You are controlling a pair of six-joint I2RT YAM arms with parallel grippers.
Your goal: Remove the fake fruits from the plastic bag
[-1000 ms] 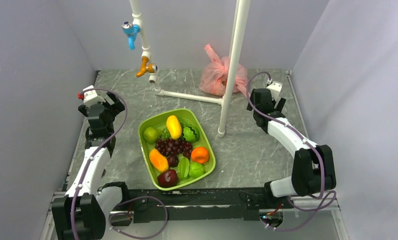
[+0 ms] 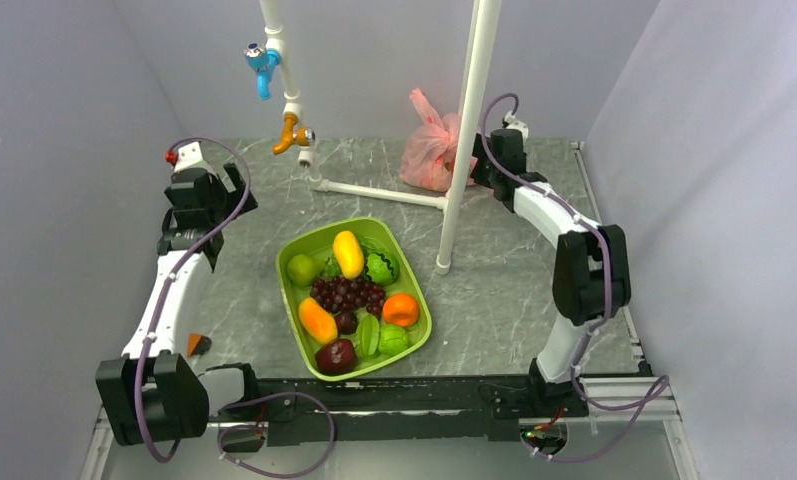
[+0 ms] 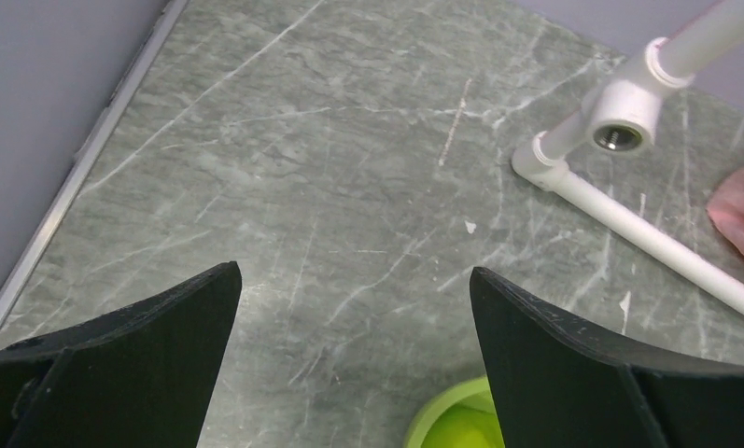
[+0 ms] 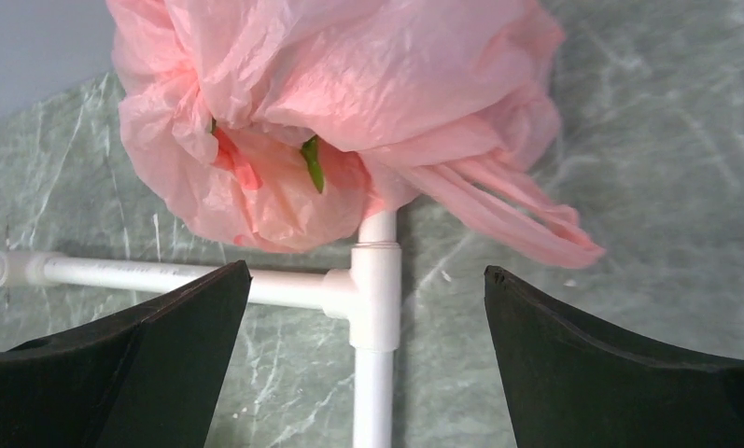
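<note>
A knotted pink plastic bag (image 2: 432, 150) rests at the back, behind the white pipe frame; the right wrist view shows its crumpled film (image 4: 340, 84), with green and red bits showing through. My right gripper is open just in front of the bag, its loose handle ends hanging between and beyond the fingertips, not held. My left gripper stands open over bare counter at the left, above and beyond the corner of the green tray, with nothing between its fingers.
A green tray (image 2: 423, 310) full of fake fruits sits front centre. White pipes (image 2: 454, 220) with blue and orange taps (image 2: 292, 128) stand over the counter, the lower pipe lying between tray and bag. Grey walls close both sides and the back.
My right arm has moved inward and back, bringing its gripper up to the bag. The left arm has shifted slightly toward the back and to the right.
</note>
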